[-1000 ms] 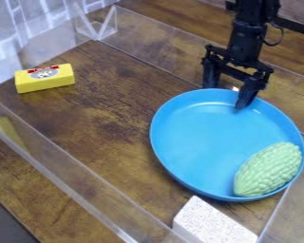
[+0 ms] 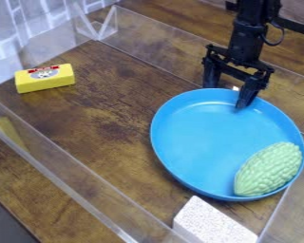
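The black gripper [image 2: 234, 76] hangs over the back rim of a blue plate [image 2: 205, 142], its two dark fingers spread apart. A small light object shows between or just behind them, too small to identify. A pale green textured oval [image 2: 268, 169], like a corn or melon toy, lies on the right front of the plate.
A yellow block [image 2: 43, 78] with a printed label lies at the left. A white speckled block [image 2: 212, 223] sits at the front right. Clear walls border the wooden surface [image 2: 91, 133], which is free at the centre left.
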